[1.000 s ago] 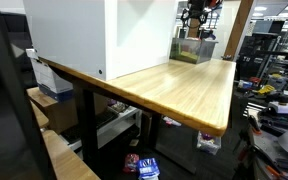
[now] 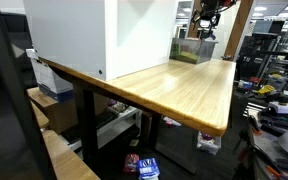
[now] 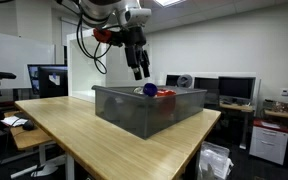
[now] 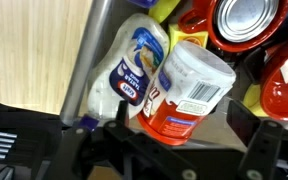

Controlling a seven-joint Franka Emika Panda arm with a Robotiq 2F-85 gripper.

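Observation:
In the wrist view my gripper stands open over a grey bin of groceries. A container with a white top and a red and orange label lies between and beyond the fingers, with nothing gripped. Left of it, along the bin wall, is a white bottle with a blue label. Cans and a red-lidded item fill the right side. From the second exterior view, the gripper points down above the bin; a dark blue round item shows at its rim.
The bin stands on a wooden table, whose near part is bare. A large white box takes up the table's other end. Blue and red packs lie on the floor below.
In the first exterior view the gripper has shifted rightward over the bin and appears somewhat lower. The bin and the rest of the table look unchanged.

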